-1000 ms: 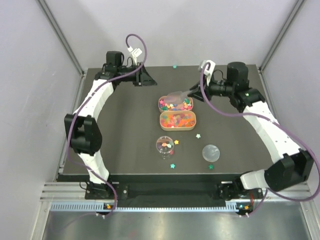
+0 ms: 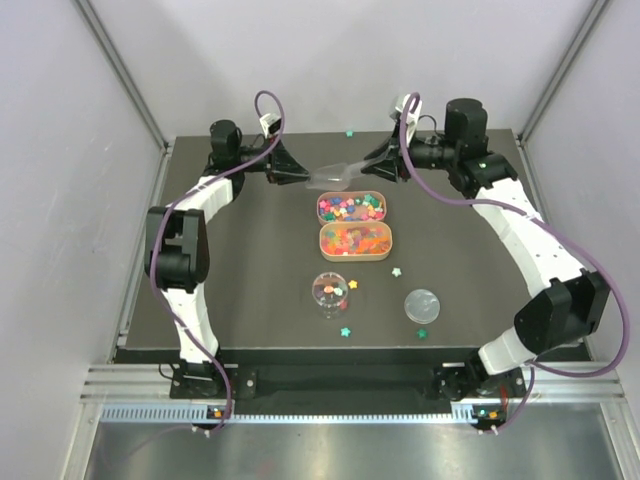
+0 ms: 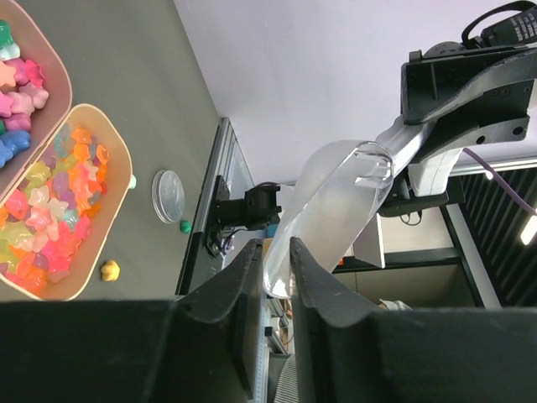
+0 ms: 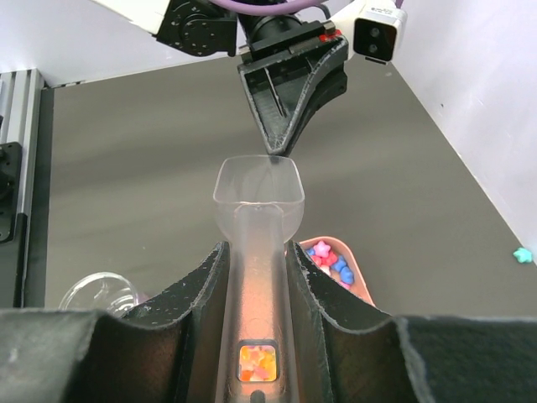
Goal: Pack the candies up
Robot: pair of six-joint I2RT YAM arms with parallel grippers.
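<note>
A clear scoop (image 2: pixel 335 178) hangs level above the far edge of the candy boxes. My right gripper is shut on its handle, and the bowl looks empty. At the bowl's front lip is my left gripper, its fingers slightly apart with the lip showing between the fingertips; firm contact cannot be made out. Below, one box (image 2: pixel 320 215) holds opaque coloured candies and the nearer box (image 2: pixel 323 248) holds translucent ones. Nearer the front stands a clear jar (image 2: pixel 318 301) with a few candies in it. Its round clear lid (image 2: pixel 421 306) lies to the right.
Loose star candies lie about the table: a yellow one (image 2: pixel 353 284), a white one (image 2: pixel 396 272), a teal one (image 2: pixel 345 331), a green one (image 2: pixel 422 334). Another green candy (image 4: pixel 523 255) is at the back edge. The table's left side is clear.
The scoop, in my right gripper, has risen leftward and back, away from over the far box. My left gripper has come down to its lip.
</note>
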